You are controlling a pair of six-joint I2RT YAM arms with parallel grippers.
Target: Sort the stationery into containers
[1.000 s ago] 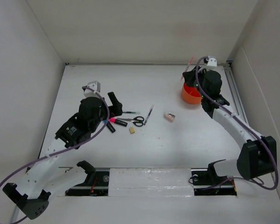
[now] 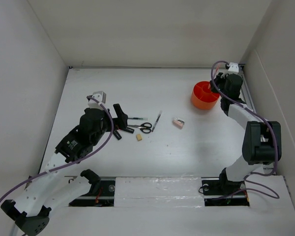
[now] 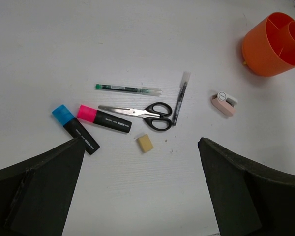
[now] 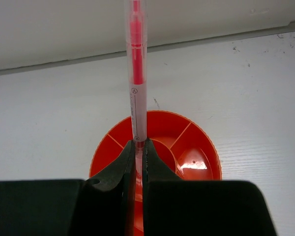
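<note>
In the right wrist view a pink pen (image 4: 138, 93) stands nearly upright with my right gripper closed around it, a fingertip against each side. Its lower end is partly hidden by the fingers, over the orange divided pen holder (image 4: 199, 142). My left gripper is open and empty above the left group. Below it lie a blue-capped marker (image 3: 76, 129), a pink-capped marker (image 3: 104, 119), scissors (image 3: 137, 112), a green pen (image 3: 123, 89), a black pen (image 3: 180, 101) and a yellow eraser (image 3: 145, 143). A pink-and-white sharpener-like item (image 3: 224, 103) rests to their right.
The holder (image 2: 203, 103) stands at the back right of the white table (image 2: 187, 152), close to the right arm. Walls enclose the back and sides. Free room lies in the table's middle and front.
The right gripper and the pen have moved right across the holder, and the pen's tilt has changed. The left gripper has shifted slightly; the loose items lie as before.
</note>
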